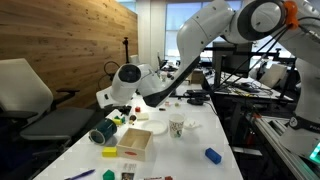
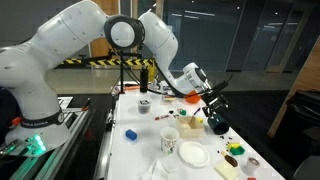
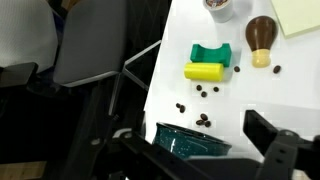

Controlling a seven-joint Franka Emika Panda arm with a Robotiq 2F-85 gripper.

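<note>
A dark green cup lies at the bottom of the wrist view, partly hidden by my fingers. My gripper is open above it, with a black finger on each side of the cup and nothing gripped. In exterior view 1 the same cup sits tilted on the white table beside the open tan box, below my raised hand. From the other side, exterior view 2 shows the cup under my gripper, with clear air between them.
A yellow block and a green block lie near the cup. A white plate, a patterned cup and a blue block stand farther off. An orange bowl shows behind my hand. The table's front right has a blue block on it.
</note>
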